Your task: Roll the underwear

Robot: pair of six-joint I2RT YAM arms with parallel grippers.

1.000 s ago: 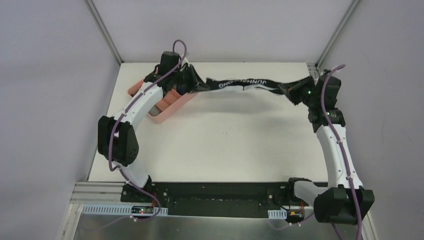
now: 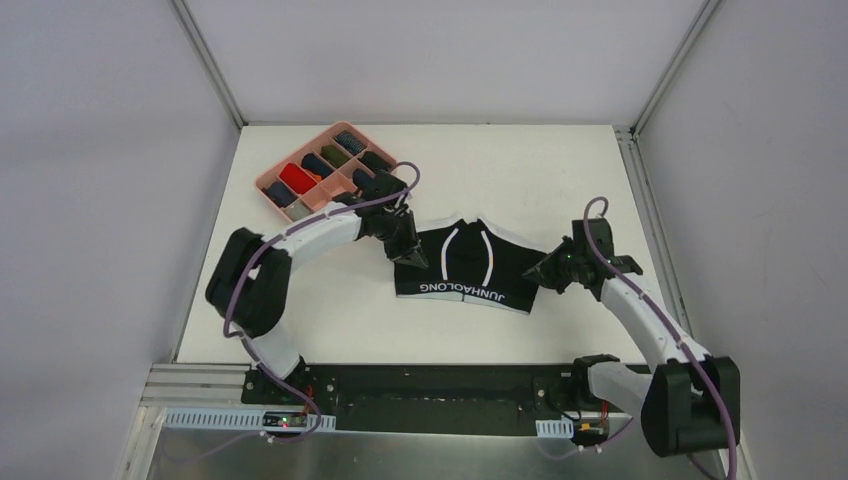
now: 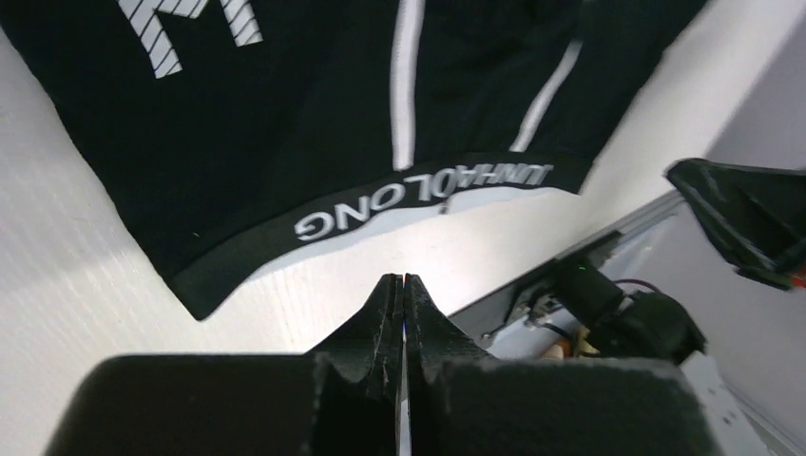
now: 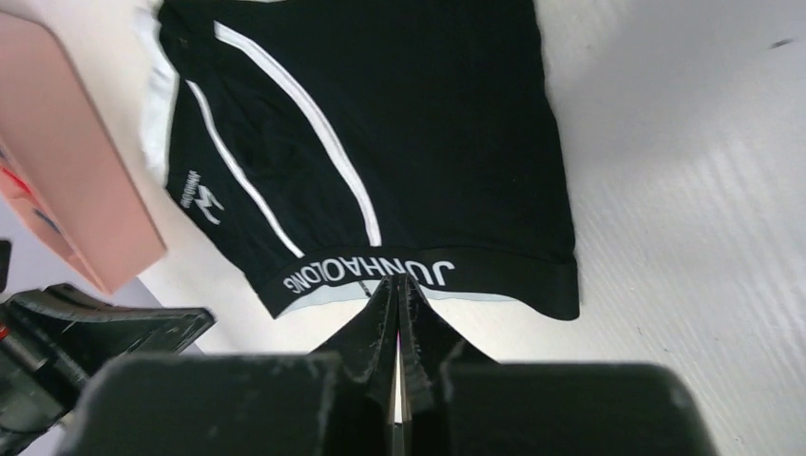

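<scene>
Black underwear (image 2: 465, 262) with white stripes and a lettered waistband (image 3: 337, 217) lies spread flat on the white table, waistband toward the front. In the top view my left gripper (image 2: 408, 254) is over its left end and my right gripper (image 2: 544, 272) over its right end. In the left wrist view the left fingertips (image 3: 404, 285) are closed together with nothing showing between them. The right wrist view shows the right fingertips (image 4: 399, 285) likewise shut, above the fabric (image 4: 456, 142).
A pink divided box (image 2: 280, 170) of rolled garments stands at the back left, near the left arm. The table's back right and front middle are clear.
The underwear, stretched between both grippers near the back a second ago, now lies flat farther forward. Both grippers have released it and are now over its ends.
</scene>
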